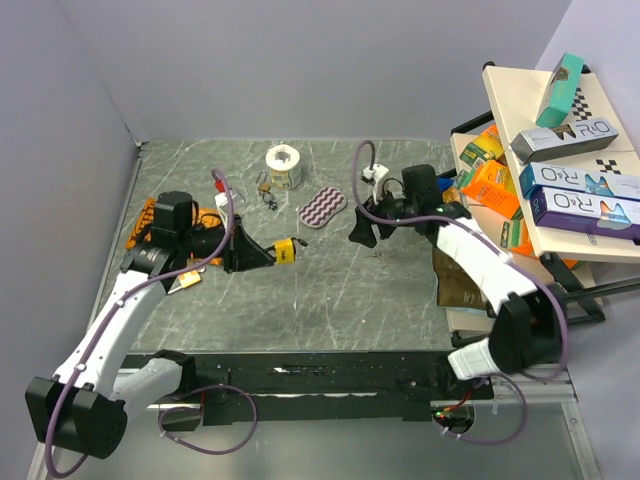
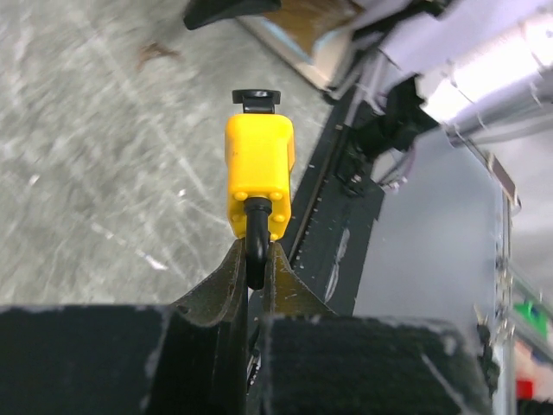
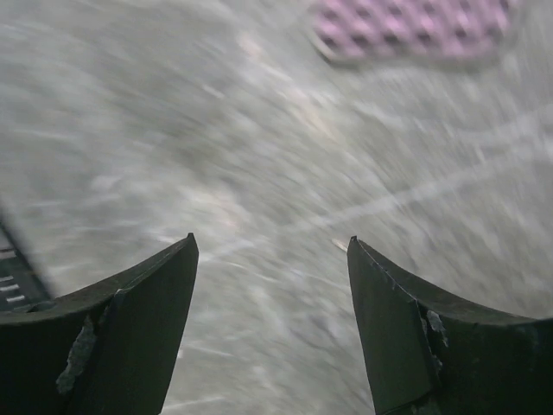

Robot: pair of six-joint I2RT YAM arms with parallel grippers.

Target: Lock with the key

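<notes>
A yellow padlock [image 2: 257, 164] hangs above the table, its black shackle [image 2: 257, 229] pinched between the fingertips of my left gripper, which is shut on it. From the padlock's far end sticks out a black key-like piece [image 2: 257, 97]. In the top view the padlock [image 1: 285, 251] points right, toward the other arm. My right gripper [image 1: 364, 228] stands open to the right of the padlock, apart from it. In the right wrist view, nothing lies between the fingers but grey tabletop beyond them.
A pink-and-dark patterned sponge [image 1: 322, 207] lies behind the gap between the grippers. Farther back are a white tape roll [image 1: 284, 167] and small metal items [image 1: 266, 191]. A shelf with boxes [image 1: 585, 212] stands at the right. The table's front middle is clear.
</notes>
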